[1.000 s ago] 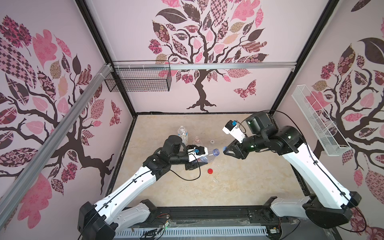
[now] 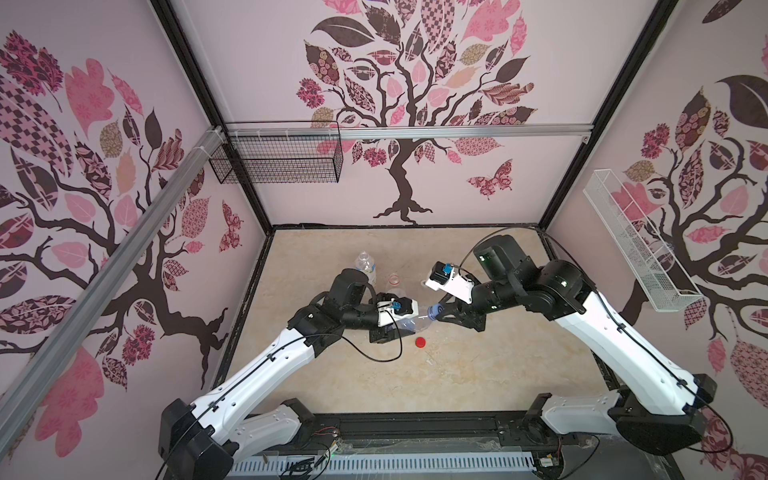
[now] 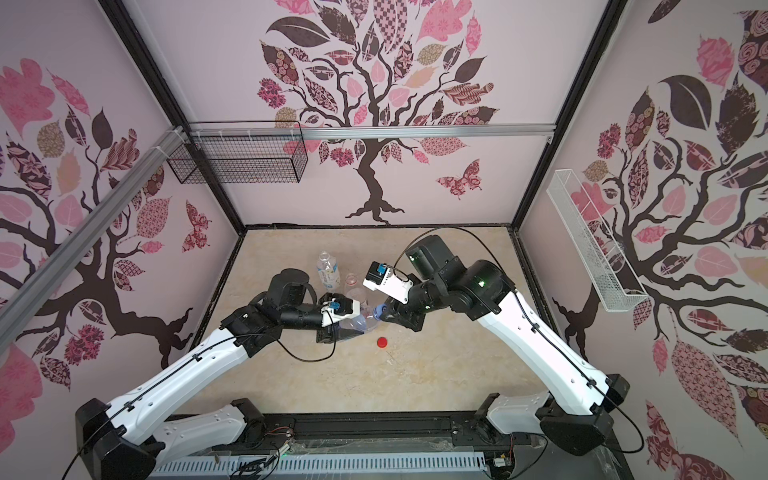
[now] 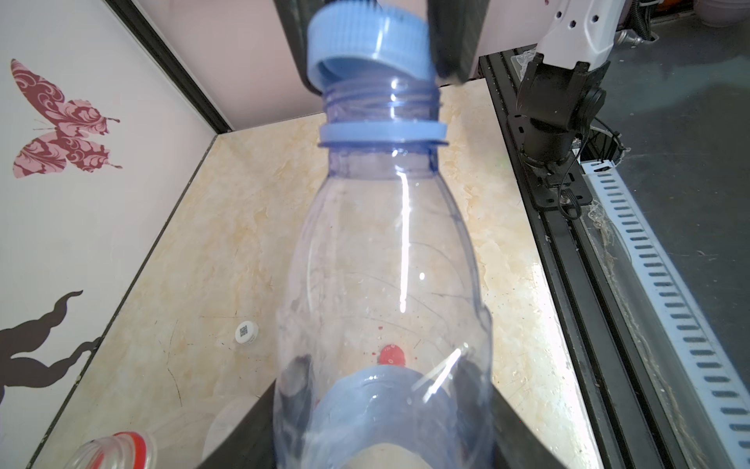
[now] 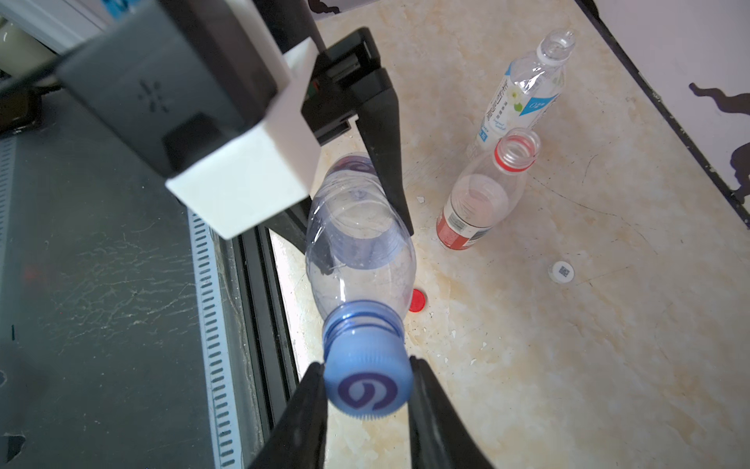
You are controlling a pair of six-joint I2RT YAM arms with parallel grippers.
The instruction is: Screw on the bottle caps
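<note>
A clear plastic bottle (image 4: 383, 258) lies tilted in my left gripper (image 2: 391, 326), whose fingers are on its body, with its neck toward the right arm. My right gripper (image 2: 444, 310) is shut on a light blue cap, which sits slightly askew at the top of the threaded neck in the left wrist view. An uncapped red-ringed bottle (image 5: 476, 203) and a taller labelled bottle (image 5: 519, 97) stand behind. A red cap (image 2: 420, 342) and a white cap (image 5: 561, 272) lie on the table.
The tan table (image 2: 528, 360) is clear at the front and right. A black wire basket (image 2: 276, 156) hangs at the back left, a white one (image 2: 640, 240) on the right wall. The table's dark front rail runs below the held bottle.
My right gripper has moved left with the blue cap, from apart from the bottle to onto its mouth. The left arm has barely moved.
</note>
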